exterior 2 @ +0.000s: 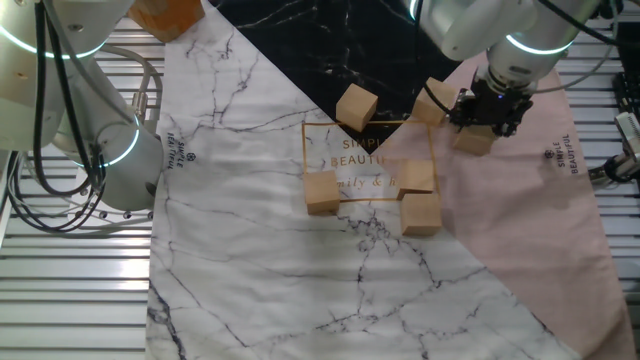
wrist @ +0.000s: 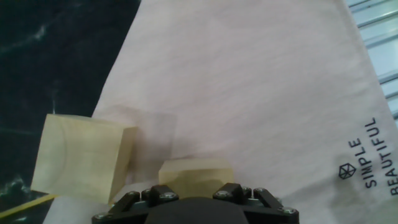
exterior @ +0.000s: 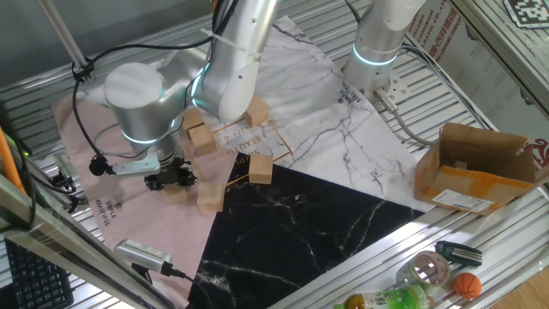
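My gripper (exterior: 171,178) points down at the pink part of the cloth, right over a wooden block (exterior 2: 474,140). In the wrist view the dark fingers (wrist: 166,195) are spread apart, and that same block (wrist: 196,177) shows between and beyond them. Its lower part is hidden by the gripper, so I cannot tell whether the fingers press on it. Close by, a second wooden block (wrist: 81,158) sits at the border of the pink and black areas, apart from the fingers.
Several more wooden blocks lie around the printed lettering, among them one block (exterior: 261,169) at the black corner. An open cardboard box (exterior: 472,167) stands at the right. My own arm's base (exterior: 369,69) is at the back. The black marble area (exterior: 283,245) is clear except for the wooden blocks at its edge.
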